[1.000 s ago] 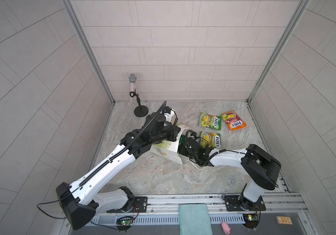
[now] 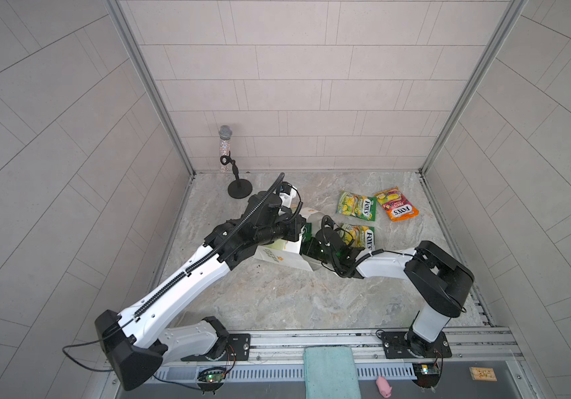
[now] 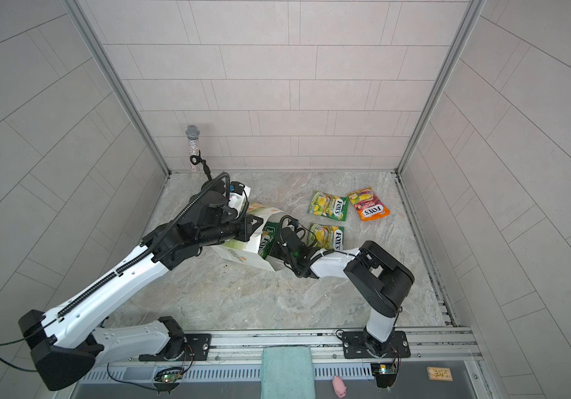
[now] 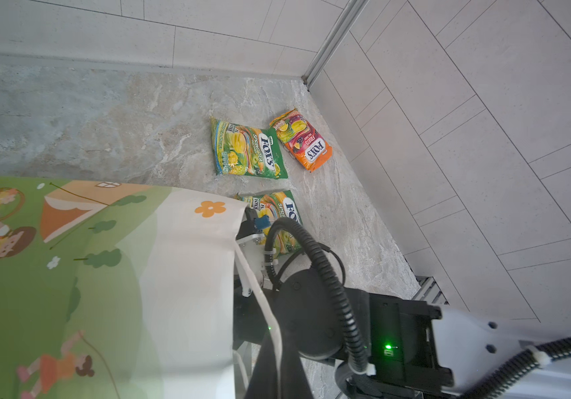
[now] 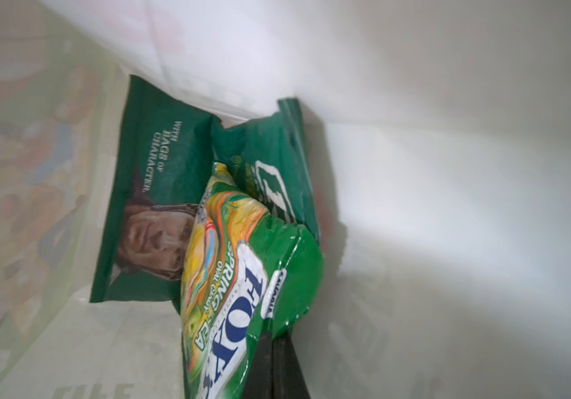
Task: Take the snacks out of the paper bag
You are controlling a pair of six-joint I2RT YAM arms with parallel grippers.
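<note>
The printed paper bag (image 4: 99, 279) lies on its side, opening facing right. My left gripper is above it, shut, with what looks like a thin white strap at its fingers. My right gripper reaches into the bag, shut, its tips at a green Fox's snack pack (image 5: 245, 286); whether it grips it is unclear. A darker green pack (image 5: 152, 153) lies behind that one inside the bag. Outside, two green-yellow packs (image 2: 356, 206) and an orange pack (image 2: 397, 203) lie right of the bag.
A microphone on a stand (image 2: 239, 187) stands at the back left. The table's front part (image 2: 338, 306) is clear. Tiled walls bound the table at back and sides.
My right arm has shifted slightly left and up in the top left view, further toward the bag. My left arm looks unchanged.
</note>
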